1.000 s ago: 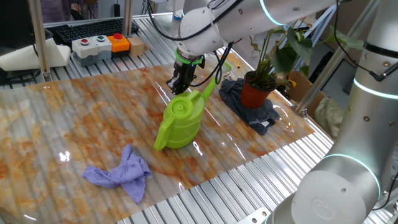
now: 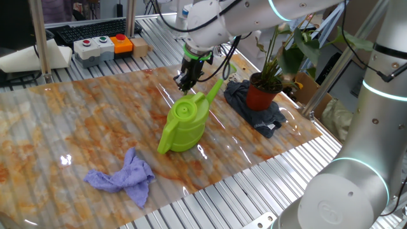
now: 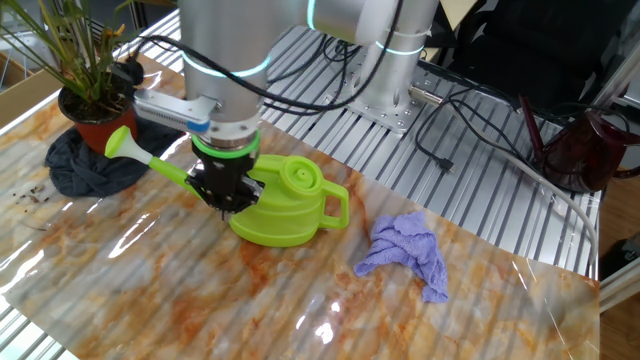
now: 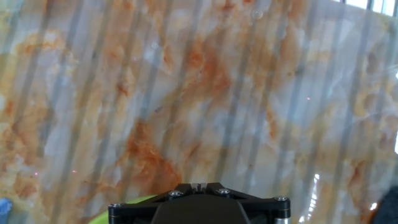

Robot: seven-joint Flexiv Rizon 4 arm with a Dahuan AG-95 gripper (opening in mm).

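Note:
A lime-green watering can (image 2: 186, 124) stands upright on the marbled mat, its spout pointing toward the potted plant (image 2: 261, 95). In exterior view 2 my gripper (image 3: 226, 212) hangs in front of the can, near where the spout (image 3: 168, 170) joins the body. Contact between them cannot be made out. My gripper looks shut in the wrist view, its fingertips close together at the bottom edge and nothing visible between them. Only a green sliver of the can (image 4: 124, 208) shows there. A crumpled purple cloth (image 3: 405, 252) lies on the handle side of the can.
The plant's pot rests on a dark cloth (image 2: 270, 121). A button box (image 2: 94, 51) and keyboard sit along the far edge in exterior view 1. A dark red kettle (image 3: 582, 150) stands at the right in exterior view 2. Much of the mat (image 2: 57, 146) is clear.
In exterior view 1 my gripper has shifted slightly up and to the right since about a second ago. The can, cloth and plant have stayed where they were.

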